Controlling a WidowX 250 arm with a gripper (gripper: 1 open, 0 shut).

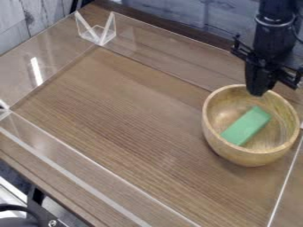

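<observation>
A round wooden bowl (219,142) sits on the right side of the table, holding a green rectangular block (246,126) that lies tilted inside it. My black gripper (258,87) hangs above the back rim of the bowl, at the upper right. Whether its fingers are open or shut is hard to make out.
The wooden table (106,124) is clear across its middle and left. A clear, angular plastic object (97,29) stands at the back left. Dark cables lie beyond the table's lower left edge.
</observation>
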